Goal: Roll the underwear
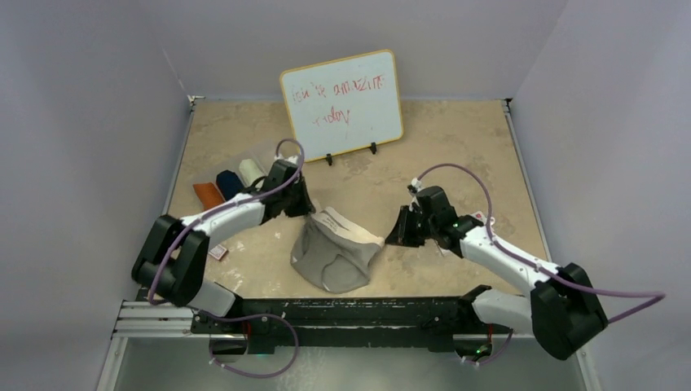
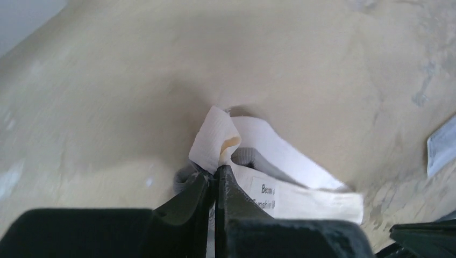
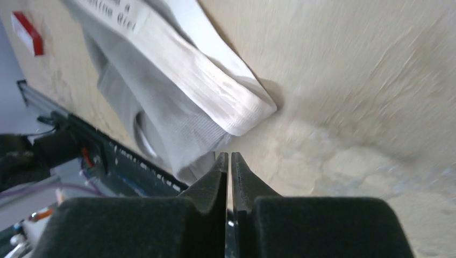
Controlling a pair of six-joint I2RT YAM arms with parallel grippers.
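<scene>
The grey underwear (image 1: 330, 257) lies rumpled on the table, its cream waistband (image 2: 285, 201) lying slantwise along the upper right side. My left gripper (image 1: 310, 208) is shut on the band's upper-left end, whose folded tip pokes up past the fingertips (image 2: 228, 180) in the left wrist view. My right gripper (image 1: 392, 239) is by the band's right corner; in the right wrist view that folded corner (image 3: 247, 110) lies beyond the fingertips (image 3: 242, 172), which stand slightly apart with nothing seen between them.
A clear tray at the back left holds rolled orange (image 1: 208, 195), dark blue and cream cloths. A whiteboard (image 1: 341, 106) stands at the back. A card (image 1: 217, 252) lies at left, another partly hidden behind the right arm. The table's front edge is just below the underwear.
</scene>
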